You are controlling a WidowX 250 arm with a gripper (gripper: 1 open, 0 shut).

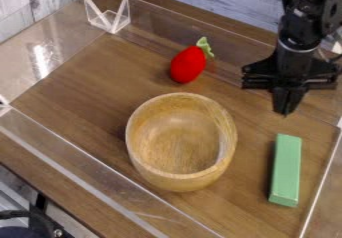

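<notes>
The black gripper [286, 94] hangs at the right of the table, shut, with nothing visible between its fingers, above and behind a long light-green block [285, 170] lying on the wood. A wooden bowl [181, 162] stands at the lower middle, left of the block and empty. A red toy vegetable with a green stalk, like a pepper or strawberry [187, 64], lies at the upper middle, left of the gripper.
Clear plastic walls border the table [80, 92]; a transparent bracket [110, 12] is at the upper left. The left part of the table is bare.
</notes>
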